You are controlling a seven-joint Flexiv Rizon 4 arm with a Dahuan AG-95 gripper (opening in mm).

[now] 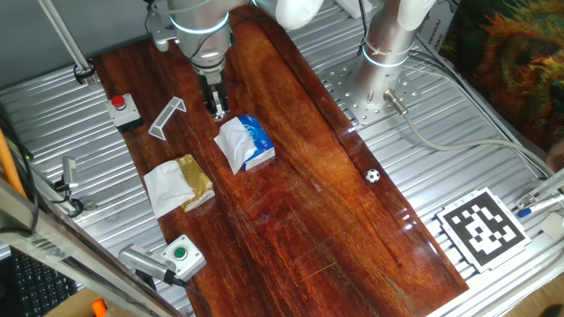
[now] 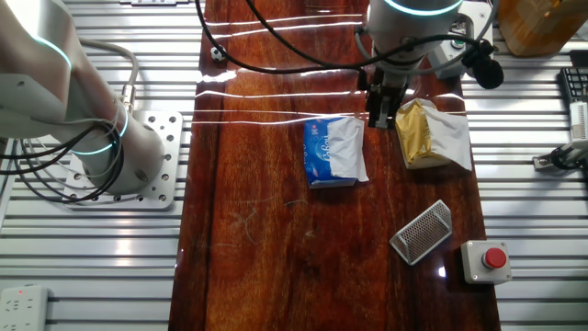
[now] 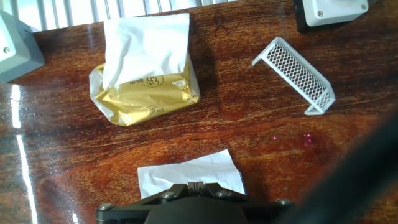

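Observation:
My gripper point(image 1: 218, 114) hangs just beyond the far edge of a blue tissue packet point(image 1: 257, 141), as exterior view 1 shows it. In the wrist view the fingertips of my gripper look shut together, with nothing visible between them. Behind them the white tissue sheet point(image 3: 193, 173) on top of the blue packet shows, and the fingers hide most of the packet. A gold tissue packet point(image 3: 149, 99) with a white sheet over it lies apart from the blue one. Exterior view 2 has my gripper point(image 2: 379, 121) between the two packets.
A white mesh holder point(image 1: 167, 118) lies near the red-button box point(image 1: 124, 113). A green-button box point(image 1: 182, 256) sits on the table's edge, and a small football point(image 1: 373, 176) near the opposite edge. Much of the wooden table point(image 1: 326, 229) is clear.

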